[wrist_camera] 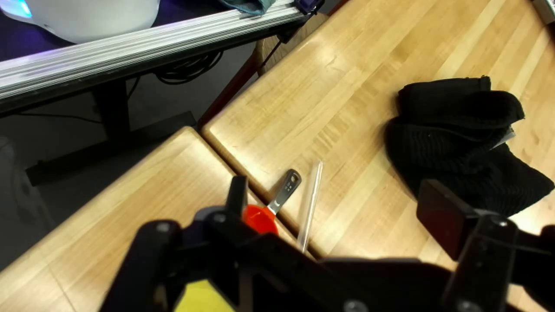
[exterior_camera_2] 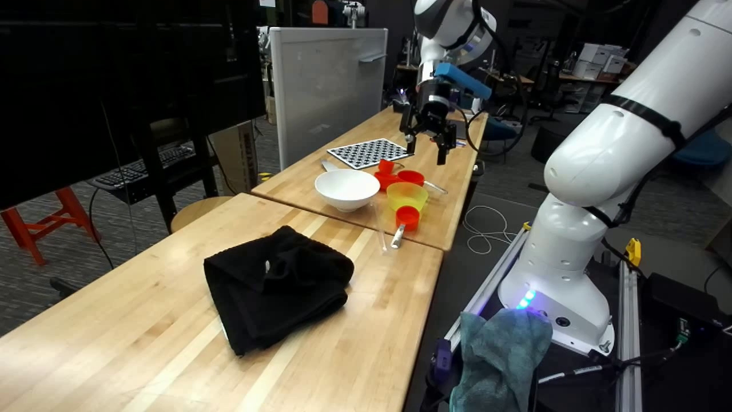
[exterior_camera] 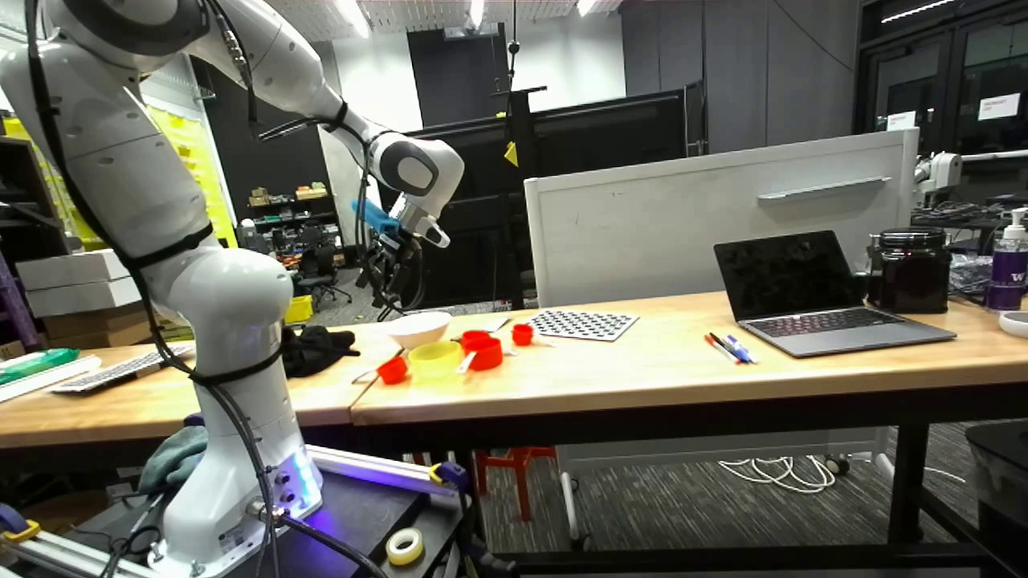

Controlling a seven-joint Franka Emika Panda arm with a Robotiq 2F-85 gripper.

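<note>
My gripper [exterior_camera_2: 426, 155] hangs in the air over the table, its fingers spread wide with nothing between them. Below it in the second exterior view are a white bowl [exterior_camera_2: 346, 190], a yellow bowl [exterior_camera_2: 408, 198] and several red measuring cups, one of them a red cup [exterior_camera_2: 408, 218] with a grey handle lying near the table seam. Beyond the open fingers in the wrist view, that red cup [wrist_camera: 260, 220] is partly covered by a finger, beside a clear thin rod [wrist_camera: 310, 205]. Only a corner of the yellow bowl [wrist_camera: 204, 298] shows there.
A crumpled black cloth [exterior_camera_2: 281, 285] lies on the nearer table. Behind the cups is a checkered board [exterior_camera_2: 368, 153]. Farther along stand a laptop [exterior_camera: 819, 299], pens [exterior_camera: 730, 348] and a dark jar [exterior_camera: 908, 270]. Bare tabletop separates the board from the pens.
</note>
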